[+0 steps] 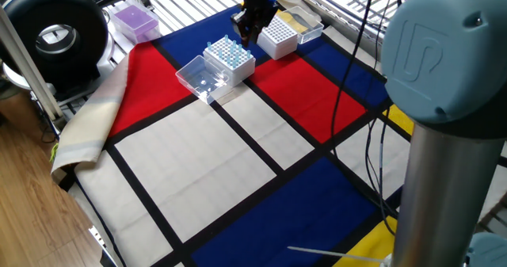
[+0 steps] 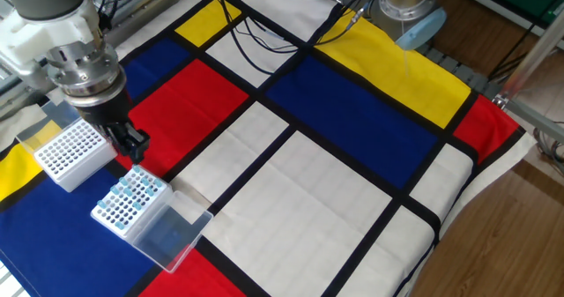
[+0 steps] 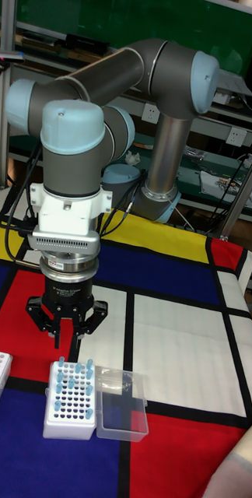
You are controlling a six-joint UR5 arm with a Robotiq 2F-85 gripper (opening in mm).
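A white rack (image 3: 71, 425) with several pale blue tips standing in its holes sits on the patterned cloth, its clear lid (image 3: 123, 421) open beside it. Close by, a second white rack (image 2: 77, 159) shows only empty holes from above; its clear lid (image 1: 304, 21) is open too. My black gripper (image 3: 65, 340) points downward above the cloth, near the gap between the racks and on the arm-base side of the tipped rack. Its dark, narrow fingers (image 3: 57, 341) seem slightly apart in exterior view 3, but how far the fingers stand open is unclear. No tip shows between them.
A purple-topped clear box (image 1: 135, 21) stands beyond the cloth's edge, near a round black device (image 1: 57, 37). Cables (image 2: 251, 43) hang and lie near the arm base. One cloth corner (image 1: 93, 124) is folded over. The broad middle of the cloth is clear.
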